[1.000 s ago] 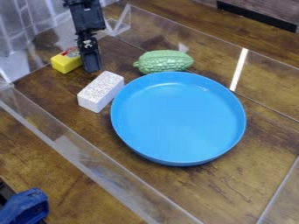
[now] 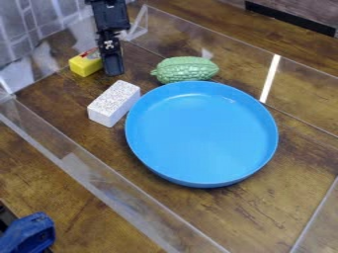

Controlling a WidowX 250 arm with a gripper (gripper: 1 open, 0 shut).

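My black gripper (image 2: 106, 61) reaches down at the top left, its fingertips low beside a small yellow block (image 2: 83, 66) and partly in front of it; it looks open, though the fingers are small and dark. A white speckled block (image 2: 114, 103) lies nearer the camera. A green bumpy bitter gourd (image 2: 185, 69) lies to the right of the gripper, behind a large round blue plate (image 2: 201, 133), which is empty.
A blue object (image 2: 27, 233) sits at the lower left corner. Clear strips or walls cross the wooden surface at the left and right. Bare wood lies below the plate and at the upper right.
The gripper has shifted slightly, staying beside the yellow block. The plate, gourd and white block are where they were.
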